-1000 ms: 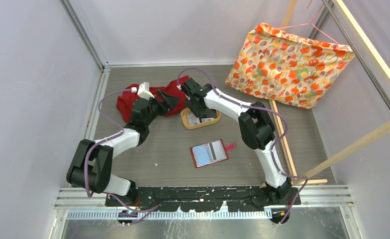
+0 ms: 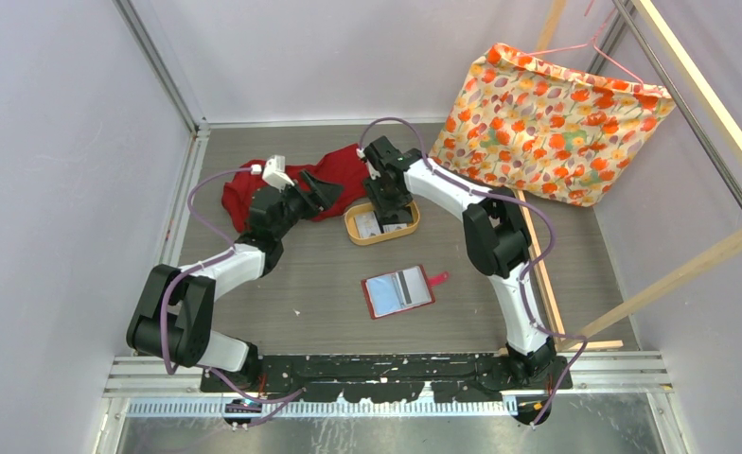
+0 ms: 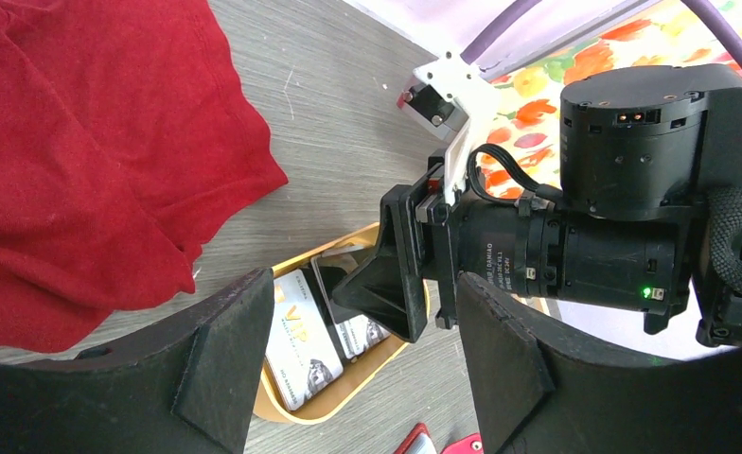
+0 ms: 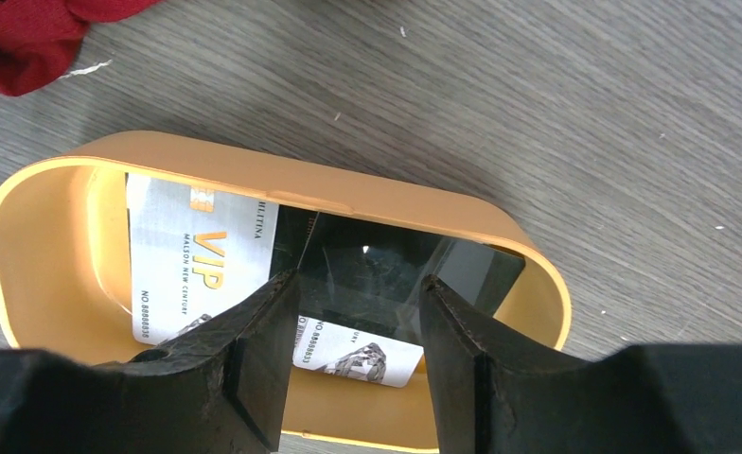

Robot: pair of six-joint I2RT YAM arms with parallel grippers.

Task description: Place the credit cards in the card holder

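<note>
In the orange tray (image 2: pixel 356 232) lie several cards: a silver VIP card (image 4: pixel 192 255) at the left, a black card (image 4: pixel 372 260) to its right, and another white card (image 4: pixel 358 352) partly beneath the black one. My right gripper is over the tray, open, with the black card visible below the gap between its fingers. My left gripper (image 2: pixel 329 191) hangs open to the left of the tray, nothing between its fingers. The card holder (image 2: pixel 398 290) lies opened flat on the table in front of the tray, showing clear sleeves and a pink clasp.
A crumpled red cloth (image 2: pixel 244 200) lies behind and left of the tray. A flowered fabric (image 2: pixel 552 123) hangs at the back right above a wooden frame. The table around the card holder is free.
My right gripper has shifted to the right and slightly back over the tray. The left arm, tray and card holder have stayed where they were.
</note>
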